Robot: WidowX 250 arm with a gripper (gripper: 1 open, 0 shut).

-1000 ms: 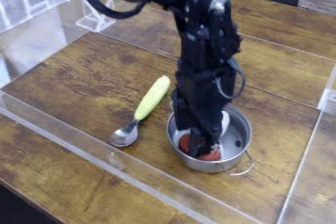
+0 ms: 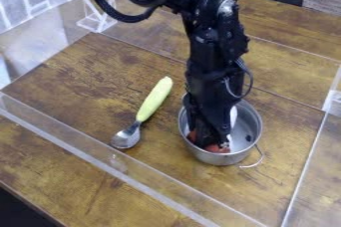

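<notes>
My black gripper (image 2: 210,126) reaches down inside a steel pot (image 2: 241,151) at the right of the camera view. A reddish object (image 2: 217,147) lies low in the pot at the fingertips, with something white behind it. The fingers are partly hidden by the pot and arm, so what is between them is unclear. A spoon with a pale yellow-green handle (image 2: 152,103) lies on the wooden table to the left of the pot, its steel bowl toward the front.
The wooden table (image 2: 67,72) is clear at the left. Transparent edges or panels run along the front left and the right side. A dark ledge is at the back.
My gripper has moved slightly to the right, its fingers still down in the pot at the reddish object. The pot has shifted slightly.
</notes>
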